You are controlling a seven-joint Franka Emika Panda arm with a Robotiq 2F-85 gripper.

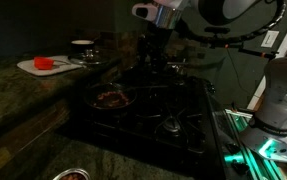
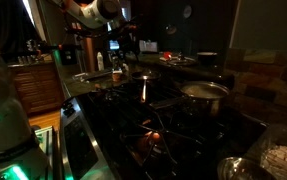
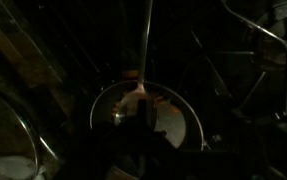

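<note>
My gripper (image 1: 159, 60) hangs over the back of the dark stovetop, apart from the pan. A frying pan (image 1: 110, 97) with reddish-brown food stands on the stove, left of the gripper in the first exterior view. From the wrist, a round pan (image 3: 188, 128) shows below, with bits of red food and a long handle (image 3: 146, 45). The gripper's dark fingers (image 3: 143, 118) cover part of it. In the second exterior view, the gripper (image 2: 133, 47) is a small dark shape at the back. Its fingers are too dark to judge, and no held object can be made out.
A larger pan (image 2: 203, 91) sits on the stove at the right of the second exterior view. On the counter are a white tray (image 1: 28, 67) with a red item (image 1: 45, 63) and a glass lid (image 1: 85, 58). A small bowl (image 1: 71, 174) stands in front.
</note>
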